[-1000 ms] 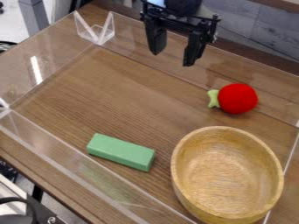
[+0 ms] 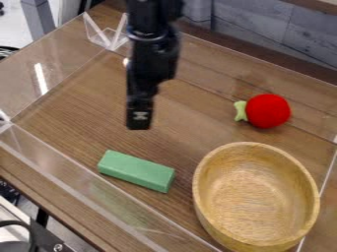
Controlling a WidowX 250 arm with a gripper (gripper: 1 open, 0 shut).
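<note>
My black gripper [image 2: 137,113] hangs over the left-middle of the wooden table, blurred, its fingers pointing down and apart with nothing visible between them. Below it lies a green rectangular block [image 2: 136,170]. To the right is a red round object with a green top [image 2: 269,110], lying on its side. A large yellow bowl [image 2: 255,198] stands at the lower right.
A clear plastic holder [image 2: 105,31] is at the back left. The table [image 2: 66,118] is bare at the far left and back centre. A cable runs at the lower left edge, and a dark grey wall borders the back right.
My gripper has moved from the back of the table down and toward the front left, nearer the green block. The objects on the table have not moved.
</note>
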